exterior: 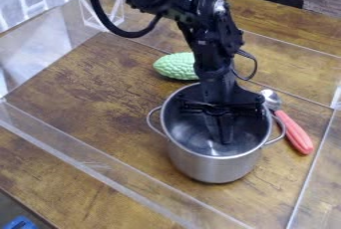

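A steel pot (206, 163) with two wire side handles stands on the wooden table at the lower centre. The black gripper (221, 123) reaches down from above into the pot's mouth, its lower end inside the rim. It is shut, with nothing visible between its fingers, though the dark interior hides much of the tips.
A green bumpy vegetable (178, 66) lies behind the pot to the left. A red-handled utensil (296, 133) lies close at the pot's right. The wooden table (80, 114) is clear on the left. A blue object (19, 223) shows at the lower left corner.
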